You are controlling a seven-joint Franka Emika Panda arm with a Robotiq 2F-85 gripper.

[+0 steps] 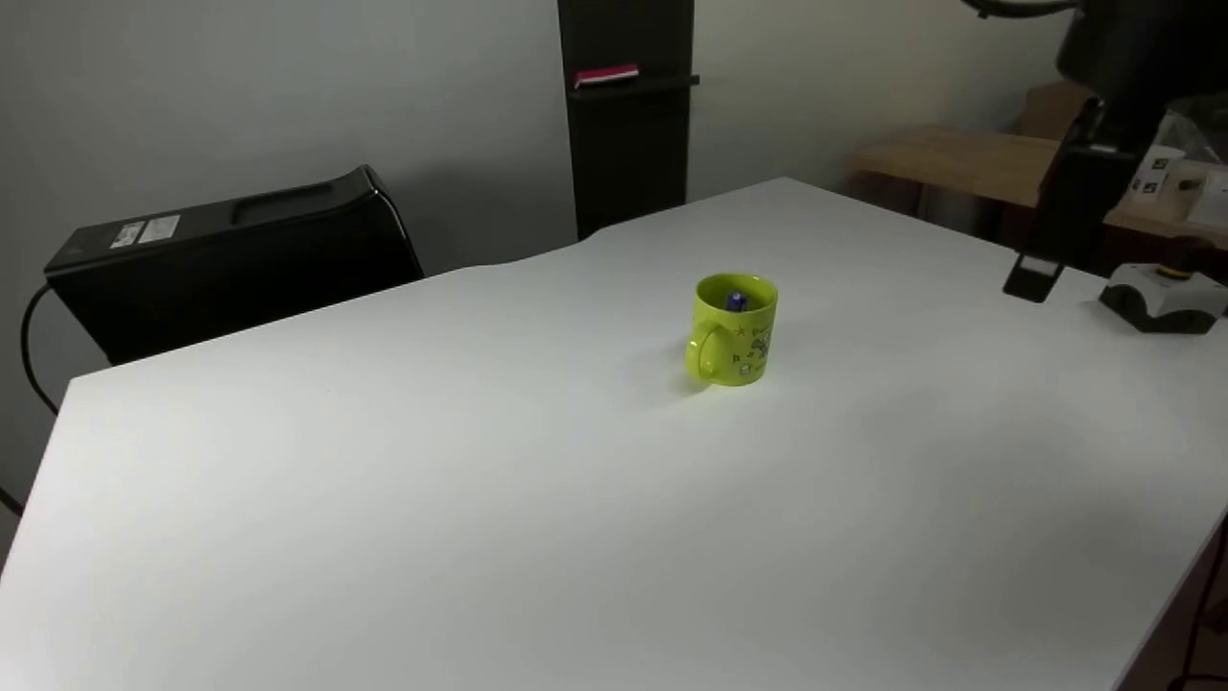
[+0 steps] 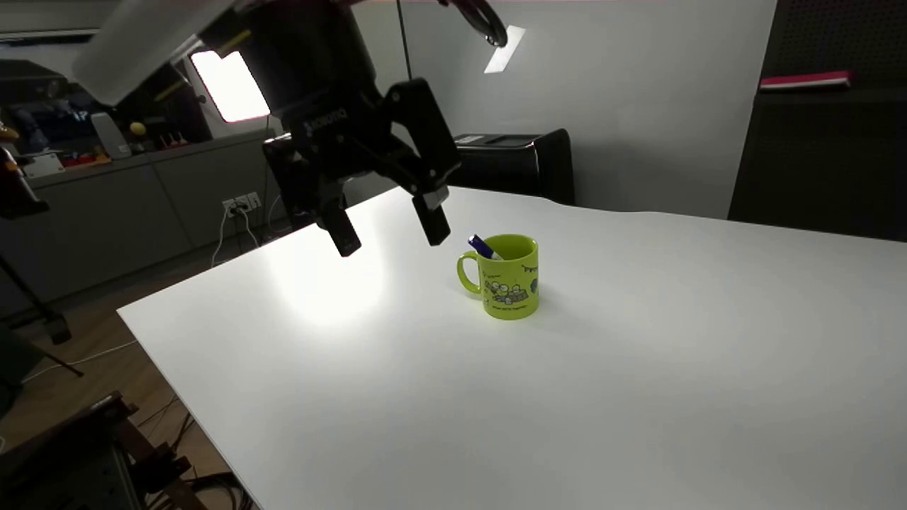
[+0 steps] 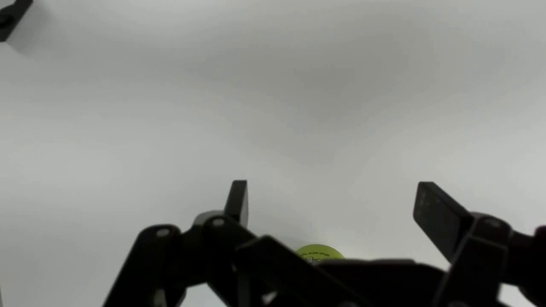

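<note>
A lime-green mug [image 1: 733, 334] with printed figures stands upright on the white table. Inside it leans a marker with a blue cap [image 2: 484, 246], its tip above the rim. In exterior view 2 my gripper [image 2: 391, 238] hangs over the table to the left of the mug, open, its two fingers wide apart and nothing between them. Exterior view 1 has one dark finger [image 1: 1053, 236] of it at the upper right, well away from the mug. The wrist view catches only a sliver of the green mug [image 3: 318, 253] at the bottom, mostly covered by the gripper's own linkage.
A white and black box [image 1: 1165, 297] sits at the table's right edge in exterior view 1. Behind the table stand a black machine [image 1: 242, 248] and a wooden bench [image 1: 967, 167]. The white tabletop [image 1: 460, 495] around the mug is otherwise clear.
</note>
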